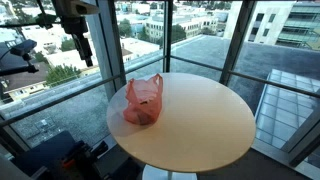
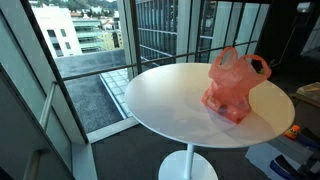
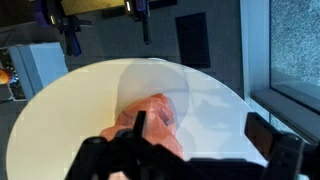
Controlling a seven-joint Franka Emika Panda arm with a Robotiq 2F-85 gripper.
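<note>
A thin, translucent red-orange plastic bag (image 1: 144, 100) stands on the round white table (image 1: 200, 110), close to the table edge on the arm's side. Its two handle loops point upward in exterior view 2, where the bag (image 2: 230, 90) is to the right on the tabletop. Something darker shows faintly through the plastic; I cannot tell what. My gripper (image 1: 84, 60) hangs in the air at the upper left, higher than the bag and off to its side. In the wrist view the dark fingers (image 3: 262, 132) are spread wide, with the bag (image 3: 158, 110) below and beyond them.
Most of the tabletop is bare. A single white column (image 2: 188, 162) supports it. Tall windows (image 1: 140, 40) surround the table, with a metal frame near it. Dark stands (image 3: 68, 30) and an orange item (image 2: 292, 131) lie beyond its edge.
</note>
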